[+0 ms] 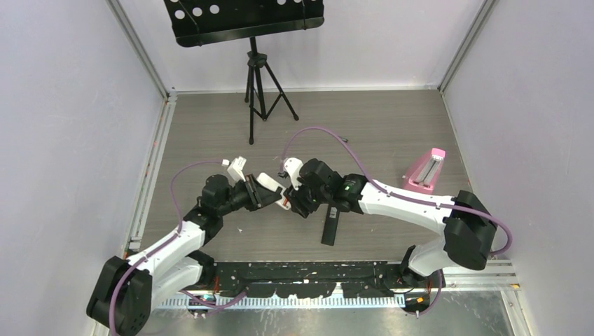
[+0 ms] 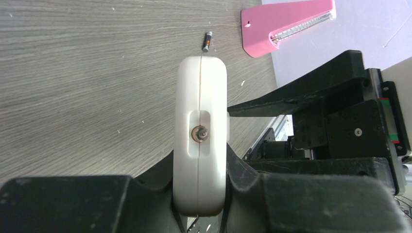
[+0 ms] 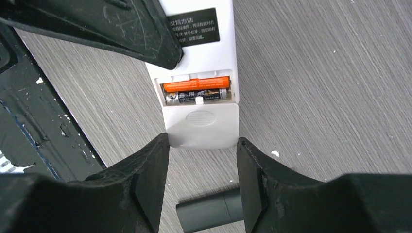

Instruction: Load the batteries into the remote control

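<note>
My left gripper (image 1: 265,192) is shut on the white remote control (image 2: 200,92), gripping its front and back faces and holding it above the table. In the right wrist view its open compartment shows an orange battery (image 3: 197,84) and a black battery (image 3: 197,95) lying side by side. At the remote's end, my right gripper is shut on the white battery cover (image 3: 201,127). The cover's inner edge with its small tab lies right against the compartment opening, and both batteries are still uncovered. Whether the cover sits in its grooves cannot be told.
A loose battery (image 2: 207,41) lies on the table. Below the right gripper is a flat black object (image 1: 330,225). The pink stand (image 1: 425,171) is at the right and a music stand (image 1: 256,63) at the back. Much of the table's rear is clear.
</note>
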